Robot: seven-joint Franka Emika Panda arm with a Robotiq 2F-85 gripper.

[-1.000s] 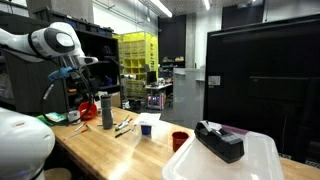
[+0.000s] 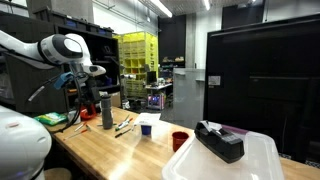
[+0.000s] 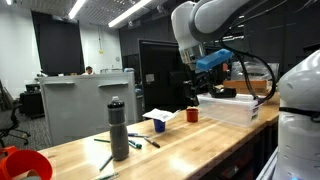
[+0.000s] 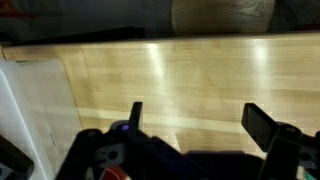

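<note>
My gripper is open over bare wooden table, with nothing between its fingers. In exterior view 2 it hangs well above the tabletop near the front edge. A dark tall flask (image 3: 119, 130) stands upright on the table, and a blue cup (image 3: 159, 125) sits farther back. The red cup (image 2: 180, 140) is beside the white bin (image 2: 190, 165). On top of that bin lies a black box-like object (image 2: 219, 141). Several pens or tools (image 3: 103, 140) are scattered around the flask.
A red bowl (image 3: 28, 163) is at the near left of exterior view 2. The bin's pale wall (image 4: 45, 85) shows at the left of the wrist view. The front strip of the wooden table (image 2: 110, 150) is free.
In exterior view 1 the arm's upper part has swung a little to the right and its wrist sits farther right than before. The objects on the table look unmoved.
</note>
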